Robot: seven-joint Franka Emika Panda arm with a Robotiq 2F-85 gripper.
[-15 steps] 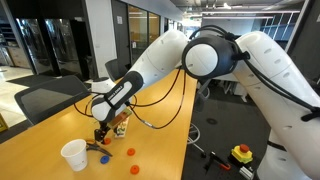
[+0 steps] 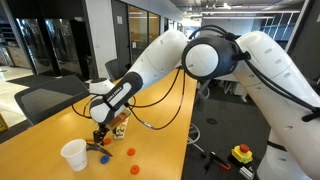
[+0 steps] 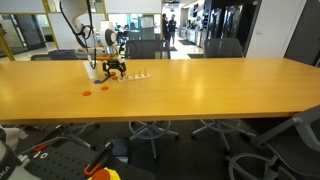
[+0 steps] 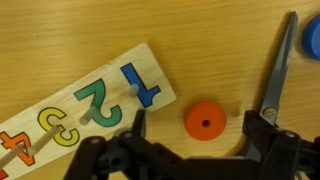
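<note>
Low over the table, my gripper is open, its dark fingers on either side of a red-orange disc that lies flat on the wood. Left of the disc in the wrist view is a wooden number board with pegs and coloured digits, its end close to my left finger. A grey-black tool, perhaps scissors, lies close by my right finger, partly hidden under it. At the top right corner of that view a blue disc is cut by the edge.
A white cup stands near the table's left front in the first exterior view. Other red discs and a blue disc lie around there. In the second exterior view, the long table is bare to the right.
</note>
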